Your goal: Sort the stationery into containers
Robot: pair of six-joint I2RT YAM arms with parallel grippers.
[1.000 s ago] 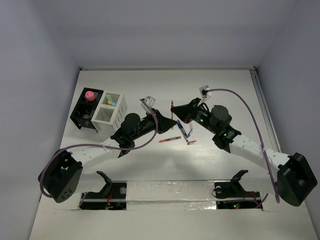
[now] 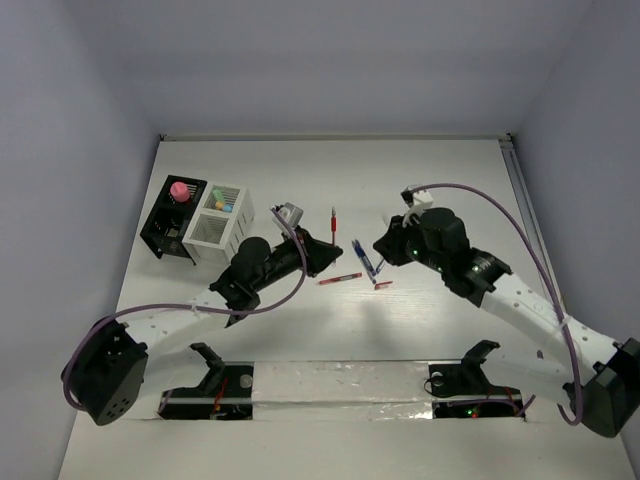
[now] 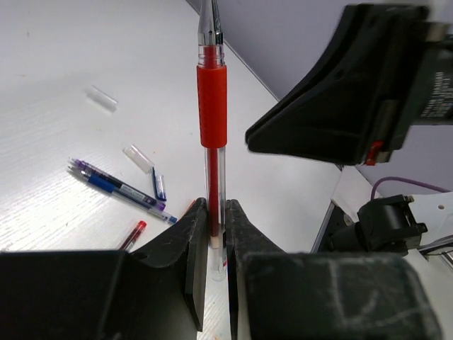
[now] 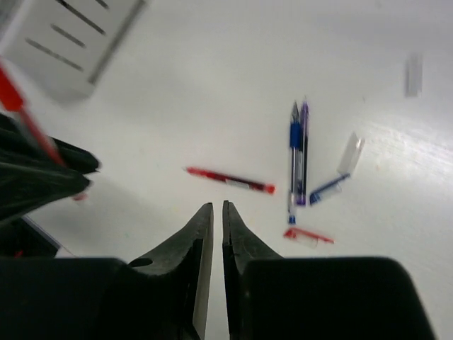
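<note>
In the left wrist view my left gripper is shut on a red pen [image 3: 212, 106], which stands upright with its bare metal tip upward. My right gripper is shut; nothing shows between its fingers. From above it hangs to the right of the held pen [image 2: 334, 225], apart from it. On the table lie another red pen [image 4: 230, 180], a blue pen [image 4: 294, 156] beside a purple pen [image 4: 304, 149], a blue cap [image 4: 329, 188], a red cap [image 4: 308, 235] and two clear pieces, one a clear cap [image 4: 351, 154].
At the left stand a white compartmented container [image 2: 240, 226] with small coloured items in it and a black holder [image 2: 152, 232] with a pink item [image 2: 180, 192]. The back of the table is clear. Both arms hang close together over the loose pens.
The two grippers have drawn apart: the right one has moved right from the held pen, the left one slightly left with the pen. The pens on the table have not moved.
</note>
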